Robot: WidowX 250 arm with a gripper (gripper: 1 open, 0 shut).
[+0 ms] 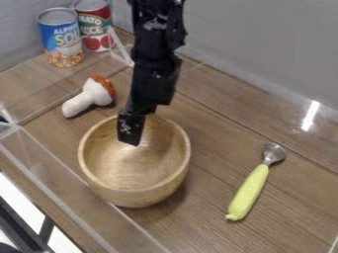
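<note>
My black gripper [130, 130] reaches down from the top of the view into a round wooden bowl [134, 178], its tip over the bowl's back part. The view shows little between the dark fingers, and the fingertips are partly lost against the bowl's shadow. The bowl stands upright on the wooden table, left of centre, with nothing visible inside it.
A white mushroom-like toy with orange top [87, 97] lies behind-left of the bowl. Two cans, Alpha soup [61, 40] and a red one [95, 24], stand at the back left. A green-handled utensil [247, 191] lies at right, with clear table behind it.
</note>
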